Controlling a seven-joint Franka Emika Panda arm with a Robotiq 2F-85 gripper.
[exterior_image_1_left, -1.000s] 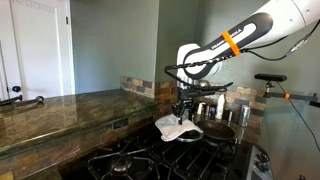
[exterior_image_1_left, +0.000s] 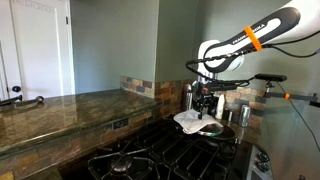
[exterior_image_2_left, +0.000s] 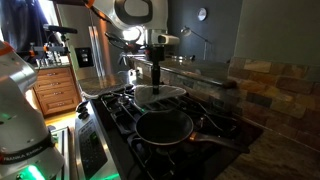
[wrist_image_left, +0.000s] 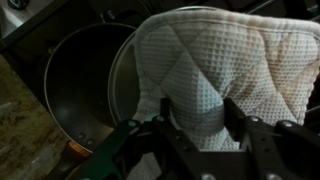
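A white quilted cloth (wrist_image_left: 225, 60) is pinched in my gripper, bunched between the dark fingers and spread out ahead of them. Seen from exterior view 1, the cloth (exterior_image_1_left: 192, 122) hangs over the far part of the stove, below the gripper (exterior_image_1_left: 207, 107). A dark frying pan (wrist_image_left: 78, 80) lies beside it in the wrist view. Partly covered by the cloth is a round glass lid (wrist_image_left: 122, 85). In exterior view 2 the frying pan (exterior_image_2_left: 165, 126) sits on the near burners, its handle pointing right.
Black grates (exterior_image_1_left: 160, 150) cover the stove, with open burners toward the near left. Bottles (exterior_image_1_left: 221, 106) and a can (exterior_image_1_left: 244, 115) stand along the back wall. A stone counter (exterior_image_1_left: 75, 115) lies bare to the left.
In exterior view 1, my gripper has carried the cloth to the right and slightly upward, over the pans. It holds the cloth throughout.
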